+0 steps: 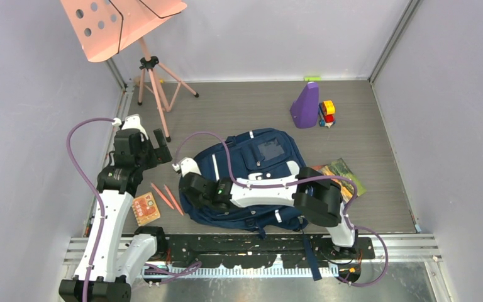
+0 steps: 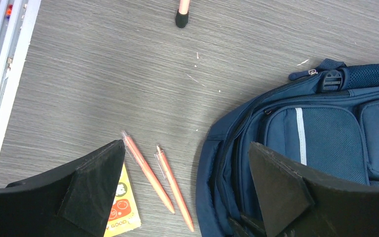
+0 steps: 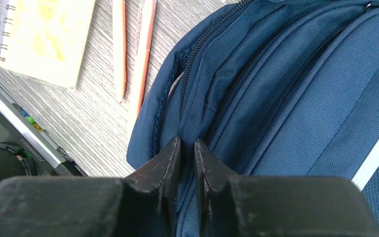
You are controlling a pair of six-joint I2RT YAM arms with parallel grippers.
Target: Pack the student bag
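Observation:
The navy student bag (image 1: 267, 154) lies flat in the middle of the floor. At its left edge, in the right wrist view, my right gripper has its fingertips close together over the zipped rim. Blue fabric shows in the narrow gap; whether it is pinched cannot be told. My left gripper hangs open and empty, left of the bag. Below it in its wrist view are two orange pens (image 2: 150, 174) and a small orange-and-yellow notebook (image 2: 123, 207). Colourful books (image 1: 347, 176) lie right of the bag, partly behind the right arm.
A pink music stand (image 1: 154, 82) rises at the back left. A purple cone-like block (image 1: 305, 107) and a small toy vehicle (image 1: 327, 113) stand at the back right. Bare floor lies behind the bag and at far right.

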